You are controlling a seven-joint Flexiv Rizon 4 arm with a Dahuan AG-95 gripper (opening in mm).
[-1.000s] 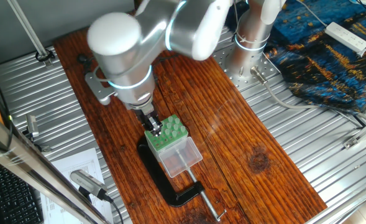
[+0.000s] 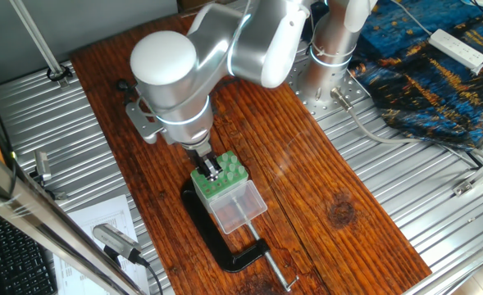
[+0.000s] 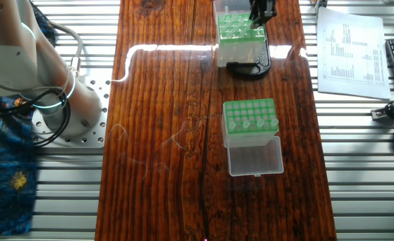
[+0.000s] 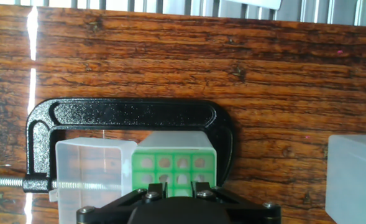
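A green-topped tube rack [image 2: 218,178] in a clear box stands inside the bend of a black C-clamp, its clear lid [image 2: 239,209] folded open. My gripper [image 2: 212,172] is over the rack's top, close to its holes. In the wrist view, the gripper's two dark fingertips [image 4: 164,188] stand apart above the green grid [image 4: 173,163], so the fingers look open. No held object shows between them, though the gripper body covers the nearer part of the rack. Exterior view 2 cuts off most of the gripper [image 3: 262,15] at the top edge.
The black clamp [image 2: 211,232] lies around the rack, its screw rod reaching past the lid. A second green rack [image 3: 250,110] with several pale caps and an open lid [image 3: 255,157] sits apart on the wooden board. Much of the board [image 3: 156,134] is bare.
Over the last second my gripper has moved slightly right across the rack in exterior view 1. Rack, lid and clamp have stayed put.
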